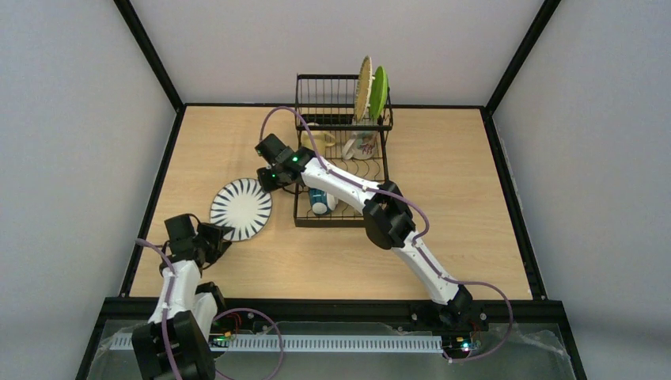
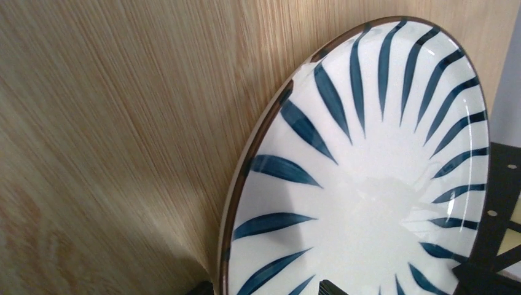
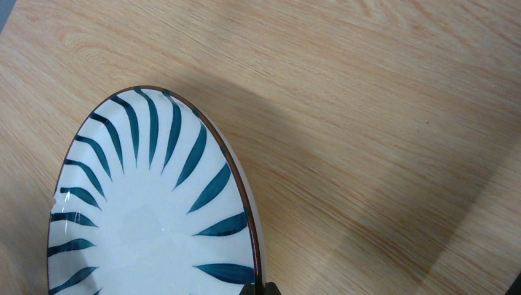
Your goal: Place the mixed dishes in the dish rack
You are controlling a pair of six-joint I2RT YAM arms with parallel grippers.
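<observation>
A white plate with blue petal strokes and a brown rim [image 1: 240, 207] is over the left of the table; whether it touches the wood I cannot tell. My right gripper [image 1: 267, 182] is at its upper right edge. In the right wrist view, its fingertips [image 3: 272, 289] are closed with the plate's rim [image 3: 253, 246] between them. On the plate's lower left side, my left gripper [image 1: 228, 237] is open. In the left wrist view, its spread fingertips [image 2: 332, 287] stand either side of the near rim [image 2: 228, 246], not closed on it.
The black dish rack [image 1: 340, 223] stands at the centre back. Its upper tier holds a tan plate [image 1: 363, 89] and a green plate [image 1: 380, 91]. Below are a yellow cup [image 1: 322, 142], a white patterned mug [image 1: 362, 146] and a blue-and-white cup [image 1: 319, 202]. The table's right side is clear.
</observation>
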